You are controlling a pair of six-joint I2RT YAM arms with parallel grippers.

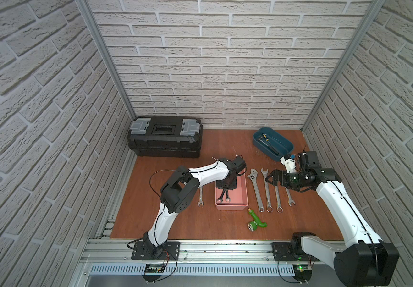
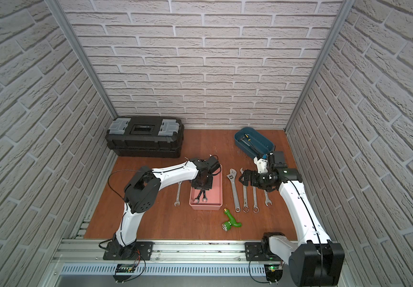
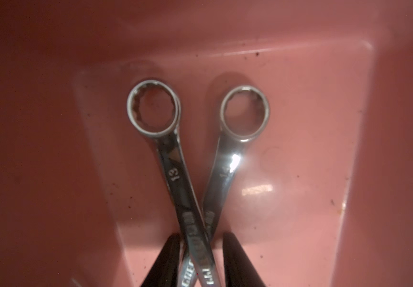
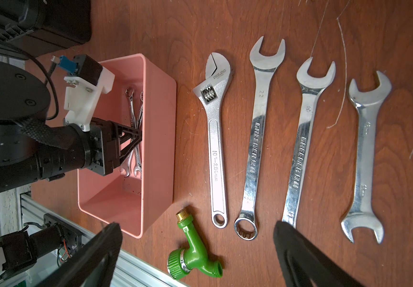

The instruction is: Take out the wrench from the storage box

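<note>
In the pink storage box [image 1: 238, 201], two steel combination wrenches lie crossed, one ring end at upper left [image 3: 168, 148], the other [image 3: 225, 172] at upper right in the left wrist view. My left gripper is down inside the box, open, its fingertips on either side of where the wrenches cross. My right gripper [image 1: 278, 178] hangs open above the tools right of the box, holding nothing.
An adjustable wrench [image 4: 214, 162] and several loose wrenches lie right of the box, another wrench [image 2: 177, 193] left. A green fitting [image 4: 194, 246] is in front. A black toolbox [image 1: 163, 143] and blue bin [image 1: 278, 141] stand behind.
</note>
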